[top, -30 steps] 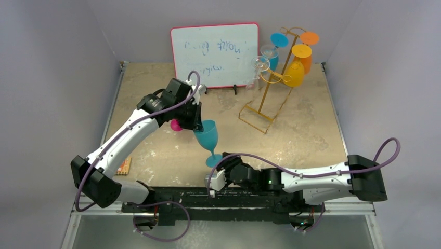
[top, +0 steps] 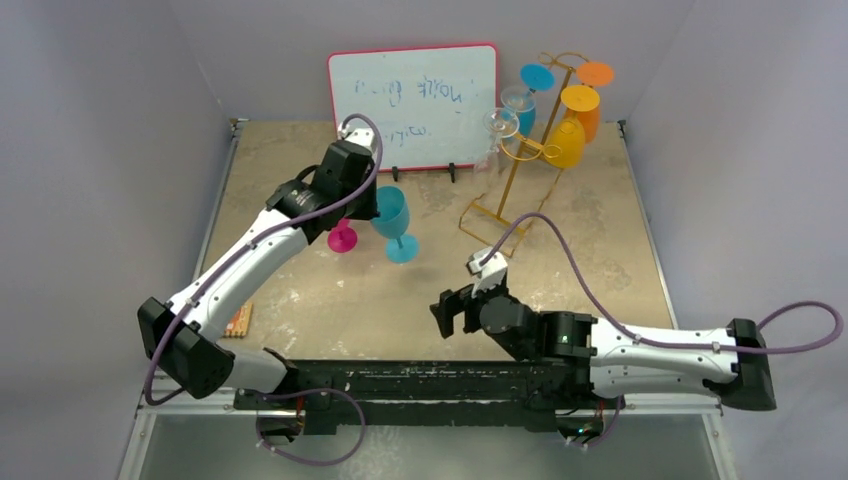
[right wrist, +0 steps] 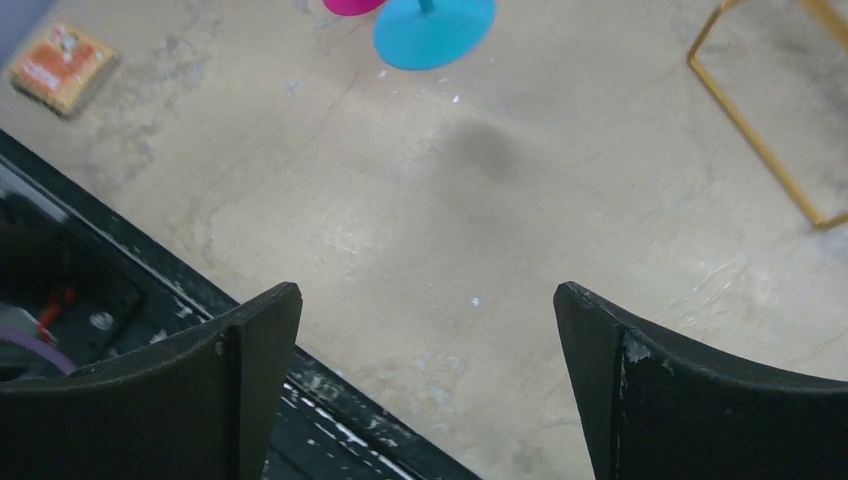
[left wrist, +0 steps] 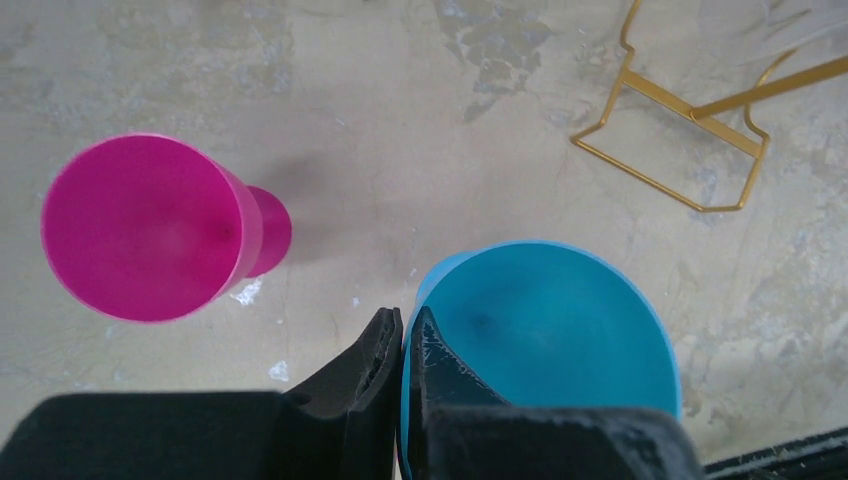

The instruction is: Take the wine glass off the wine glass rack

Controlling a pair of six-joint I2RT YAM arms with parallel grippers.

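A blue wine glass (top: 393, 212) hangs upright from my left gripper, which is shut on its rim. In the left wrist view one finger lies inside the bowl and one outside. Its round foot (right wrist: 434, 32) shows at the top of the right wrist view. My right gripper stands open over bare table, holding nothing. At the back right, the gold rack (top: 514, 180) carries upside-down glasses, among them a yellow glass (top: 567, 143), a blue one (top: 525, 121), an orange one (top: 590, 122) and clear ones.
A pink wine glass (left wrist: 145, 230) stands upright just left of the blue glass, partly hidden by the left arm in the top view. A whiteboard (top: 413, 105) leans at the back. A small orange box (top: 239, 320) lies front left. The table's front middle is clear.
The left gripper has carried the blue glass away from the front edge, closer to the pink glass. My right gripper has opened off the blue glass's foot and moved right, away from it.
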